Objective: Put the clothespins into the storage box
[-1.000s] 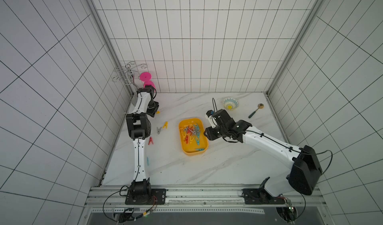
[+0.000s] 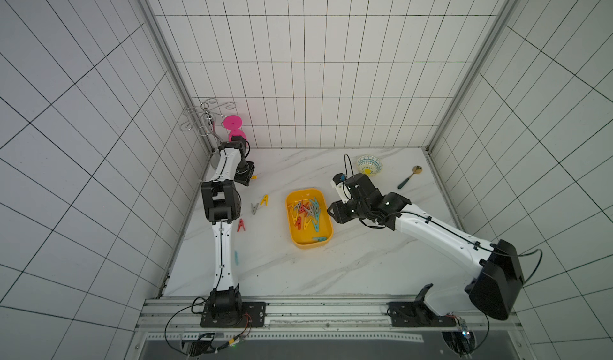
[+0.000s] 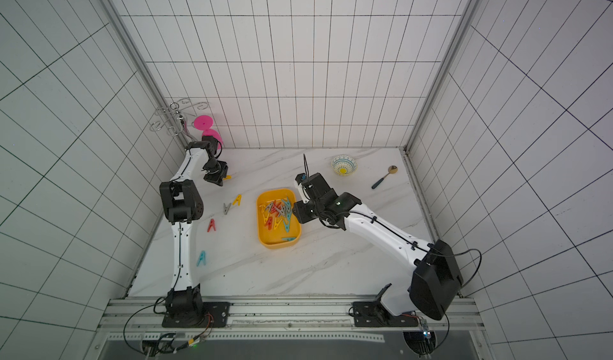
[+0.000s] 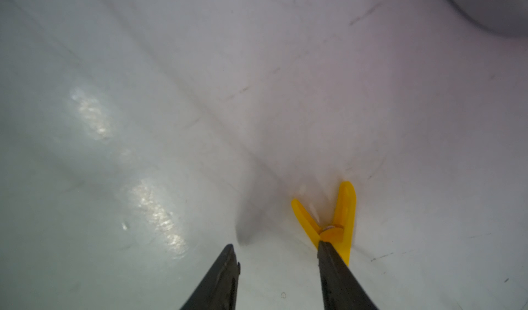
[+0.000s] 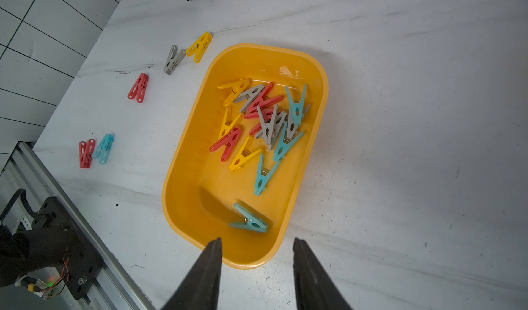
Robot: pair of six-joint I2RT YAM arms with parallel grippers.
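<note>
My left gripper is open low over the table at the far left, its fingers apart with nothing held. A yellow clothespin lies behind its right fingertip in the left wrist view. The yellow storage box holds several red, yellow, grey and blue clothespins. Beside that box my right gripper is raised, fingers spread and empty. Outside the box lie another yellow clothespin, a grey clothespin, a red clothespin, a blue clothespin and a second red clothespin.
A patterned bowl and a spoon sit at the back right. Pink discs hang on a metal stand in the back left corner, close to my left arm. The table front and right are mostly bare.
The right arm has shifted slightly to the right, away from the box. My left arm has barely moved. The clothespins look unmoved.
</note>
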